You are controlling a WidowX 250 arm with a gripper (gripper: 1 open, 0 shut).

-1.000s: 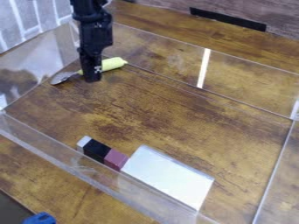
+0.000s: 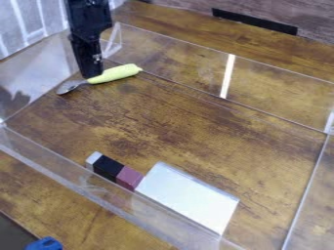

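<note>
My black gripper (image 2: 90, 71) is at the back left of the clear-walled enclosure, hanging just above a pale yellow elongated item (image 2: 115, 73), which is the handle of a metal spoon-like utensil. Its metal head, like that of a spoon (image 2: 70, 87), lies on the lower left. The gripper appears shut, with nothing visible between its fingers; whether it touches the yellow item is unclear.
A silver plate-like block (image 2: 189, 200) with a black and maroon block (image 2: 112, 169) at its left end lies near the front wall. The middle of the wooden floor (image 2: 196, 127) is clear. A blue object (image 2: 45, 243) sits outside at the bottom left.
My gripper has moved left and slightly up in the view, away from the middle of the floor. The objects on the floor look unmoved.
</note>
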